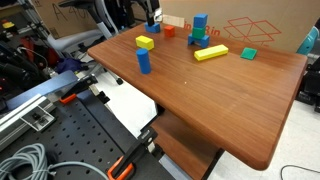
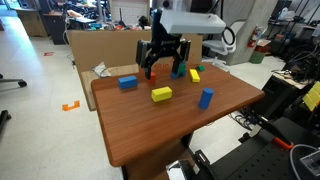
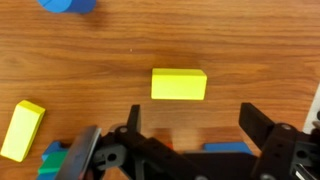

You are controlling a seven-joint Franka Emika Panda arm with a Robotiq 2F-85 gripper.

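Note:
A short yellow block (image 1: 145, 43) rests flat on the wooden table (image 1: 225, 105), toward its far left in exterior view 1. My gripper stands open above the table, its two fingers wide apart with nothing between them. In the wrist view the yellow block (image 3: 179, 84) lies just ahead of the fingertips, clear of both. Exterior view 2 has the gripper (image 2: 160, 64) raised behind and above this block (image 2: 161, 94).
A blue cylinder (image 1: 144, 62) stands close to the yellow block. Also on the table are a blue stack (image 1: 199, 30), a long yellow block (image 1: 211, 53), a green piece (image 1: 249, 53), a red block (image 1: 168, 31) and a blue block (image 2: 127, 82). The table's near right part in exterior view 1 is clear.

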